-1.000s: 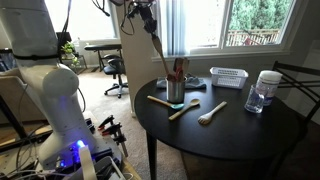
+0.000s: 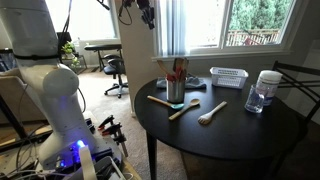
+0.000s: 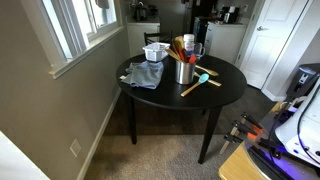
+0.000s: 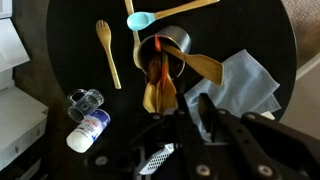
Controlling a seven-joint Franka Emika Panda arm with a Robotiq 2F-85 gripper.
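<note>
A metal container (image 2: 176,84) stands upright on the black round table, holding several wooden utensils and one with a red part (image 4: 155,68). A wooden spatula (image 4: 203,66) leans out over its rim. Around it lie a blue-headed spoon (image 4: 141,20), a wooden fork (image 4: 104,36) and a wooden spoon (image 2: 214,113). High above the container hangs my gripper, its dark fingertips slightly apart in the wrist view. Nothing shows between them. At the top of exterior view 1 only part of the gripper (image 2: 147,14) is visible.
A white basket (image 2: 229,77) sits at the table's back, near a grey cloth (image 3: 143,75). To one side stand a white-lidded bottle (image 4: 88,131) and a clear mug (image 4: 84,102). The table's front (image 2: 230,142) is clear.
One second ago a long wooden utensil reached from the gripper down towards the container. About a second ago a utensil hung there; now none does, and the gripper is clear above.
</note>
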